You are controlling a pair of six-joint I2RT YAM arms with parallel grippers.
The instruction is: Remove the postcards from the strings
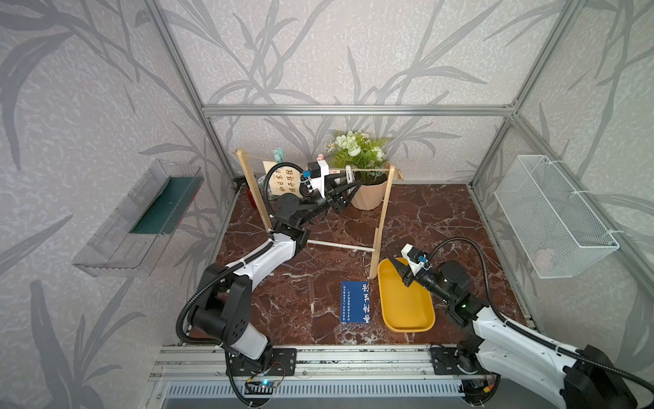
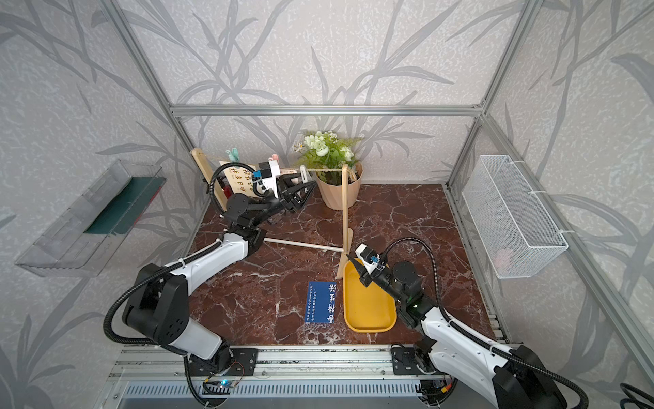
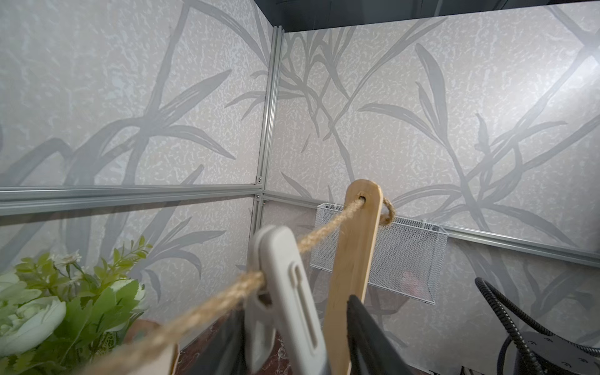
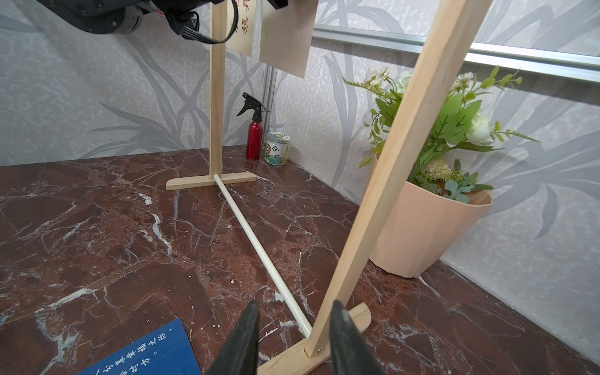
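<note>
A white clip (image 3: 290, 293) sits on the string (image 3: 337, 222) near the frame's right post. No postcard shows beneath it. My left gripper (image 1: 352, 188) is around the clip, its black fingers (image 3: 372, 340) spread to either side. A cream postcard (image 1: 284, 180) hangs near the left post under a teal clip (image 1: 278, 155). A second pale card (image 4: 288, 37), near a pink clip (image 1: 320, 157), is largely hidden by my left arm. On the table lies a blue postcard (image 1: 355, 302). My right gripper (image 1: 400, 270) stands open and empty over the yellow tray's far end.
The yellow tray (image 1: 408, 320) is empty, just right of the blue postcard. Behind the string stands a potted plant (image 1: 368, 196). The right post (image 4: 381, 206) is close in front of my right gripper. Bare table lies left of the blue card.
</note>
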